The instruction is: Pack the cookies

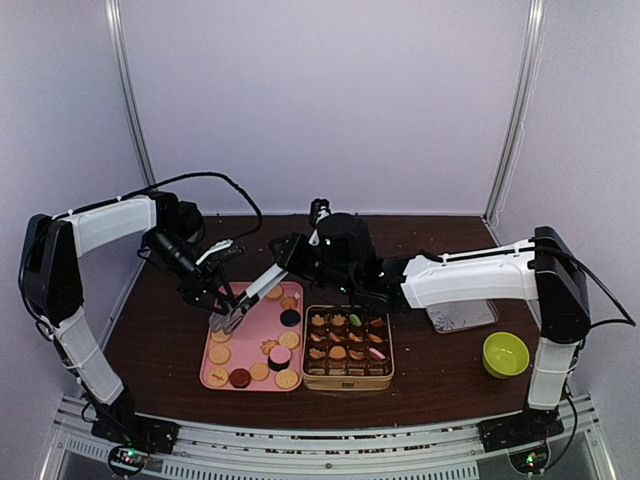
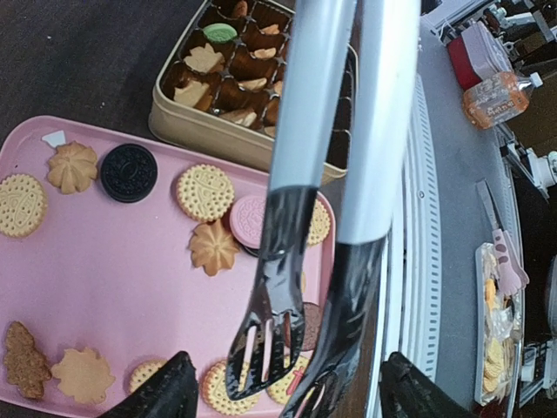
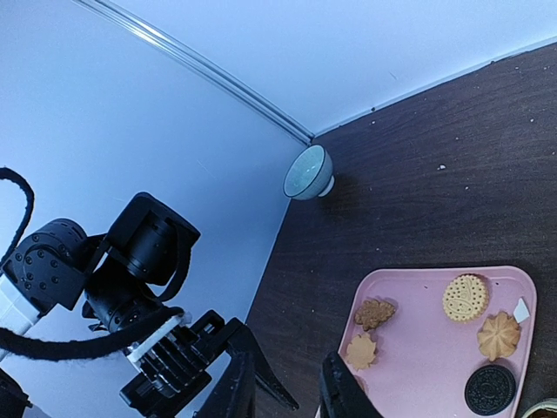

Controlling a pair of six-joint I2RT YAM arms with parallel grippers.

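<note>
Silver-and-black tongs (image 2: 296,131) fill much of the left wrist view; in the top view my right gripper (image 1: 283,258) is shut on their upper end, their heads angled down-left over the pink tray (image 1: 262,322). My left gripper (image 1: 220,298) is part open beside the tongs' lower part, its black fingers either side of the heads in the left wrist view. Round, flower and dark cookies, such as a black one (image 2: 128,173), lie on the tray. Right of it is the compartment tin (image 1: 348,380), with cookies in many compartments.
A green bowl (image 1: 505,354) and a metal tray (image 1: 462,316) sit at the right. A pale bowl (image 3: 307,172) stands at the back left, near the wall. The dark table is clear behind the pink tray.
</note>
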